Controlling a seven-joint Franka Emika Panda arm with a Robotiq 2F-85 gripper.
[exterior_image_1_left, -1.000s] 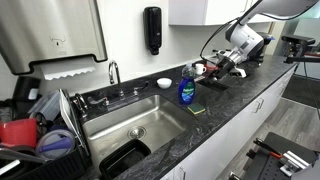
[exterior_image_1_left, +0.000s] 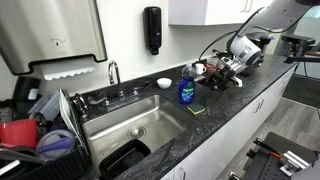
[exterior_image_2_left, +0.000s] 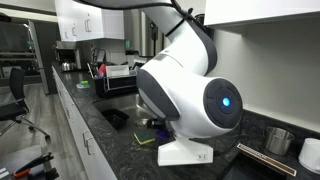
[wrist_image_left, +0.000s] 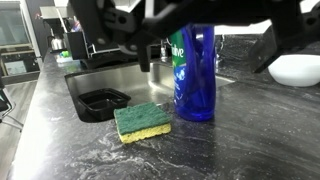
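A blue bottle with a green label (wrist_image_left: 197, 85) stands upright on the counter, to the right of the sink. In front of it lies a green and yellow sponge (wrist_image_left: 142, 122), flat on the dark countertop. My gripper is open, its dark fingers spread across the upper part of the wrist view. Between them shows the bottle, still some way beyond and apparently untouched. From exterior view 1, the bottle (exterior_image_1_left: 187, 88) and sponge (exterior_image_1_left: 198, 108) are to the left of the arm. The arm hides most of the bottle in exterior view 2.
The sink (exterior_image_1_left: 135, 122) lies left of the bottle and holds a black basin (exterior_image_1_left: 125, 157). A white bowl (wrist_image_left: 296, 70) sits near the wall. At far left stands a filled dish rack (exterior_image_1_left: 45, 140). Bare counter (wrist_image_left: 235, 145) lies right of the sponge.
The arm has shifted slightly, with its gripper now lower and a little farther left, toward the bottle. The bottle and sponge have stayed in place.
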